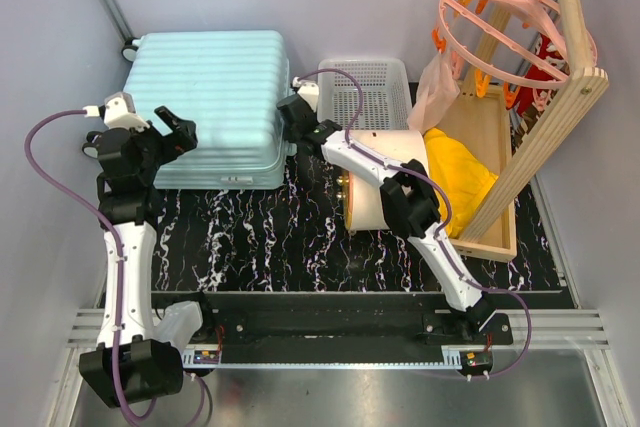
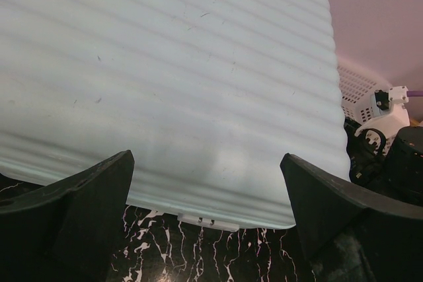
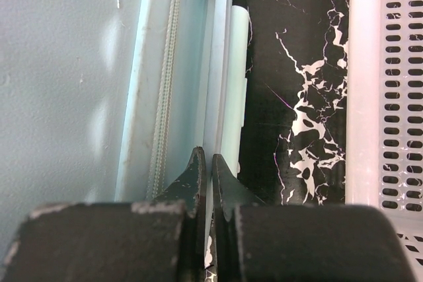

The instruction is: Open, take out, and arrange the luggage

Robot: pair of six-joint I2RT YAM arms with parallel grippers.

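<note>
The pale mint ribbed suitcase [image 1: 205,87] lies flat at the back left, its lid [image 2: 165,84] filling much of the left wrist view. My left gripper [image 1: 178,129] hangs open over its left part, nothing between its fingers. My right gripper is at the suitcase's right side; in the right wrist view its fingertips are shut together at a thin pale rim beside the zipper [image 3: 165,84]. I see nothing clearly held between them.
A white perforated basket [image 1: 365,87] is right of the suitcase. A cream cylinder [image 1: 365,207] lies below it. A wooden rack [image 1: 540,147] with pink hanger and yellow cloth [image 1: 460,177] fills the right. The front-centre dark marble surface is clear.
</note>
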